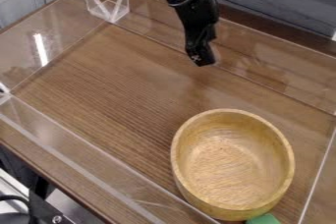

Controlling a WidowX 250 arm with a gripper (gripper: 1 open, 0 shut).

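Observation:
My black arm reaches down from the top centre, with the gripper [202,55] hanging over the back middle of the wooden table [98,90]. Its fingers are dark and small, and I cannot tell whether they are open or shut. A round pale yellow bowl [233,154] sits at the front right, apart from the gripper, and looks empty.
A clear plastic V-shaped piece [109,2] stands at the back left. A green item [264,218] shows below the bowl. Clear plastic edging runs round the table, with a wall behind. The middle and left of the table are clear.

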